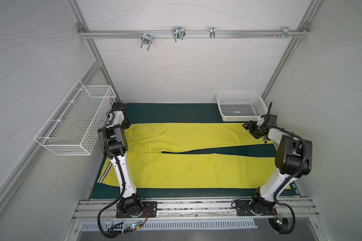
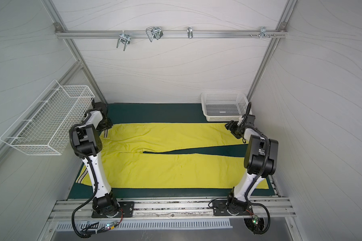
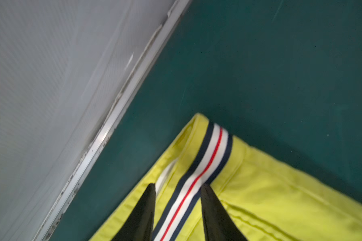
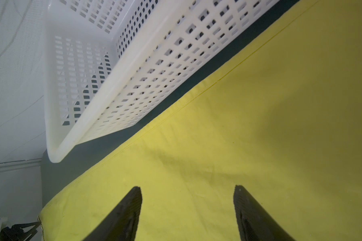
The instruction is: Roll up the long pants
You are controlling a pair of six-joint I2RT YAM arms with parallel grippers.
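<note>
Yellow long pants (image 1: 197,172) lie flat across the green mat, legs toward the right and the striped waist at the left. My left gripper hangs open over the striped waistband (image 3: 205,160) at its far corner, as the left wrist view shows, with nothing held. My right gripper is over the far pant leg (image 4: 229,140) near the right end, its fingers apart with nothing between them.
A white plastic basket (image 2: 223,118) stands just behind the far leg at the right. A wire basket (image 1: 80,147) is at the left wall. Bare mat (image 1: 173,112) shows along the back.
</note>
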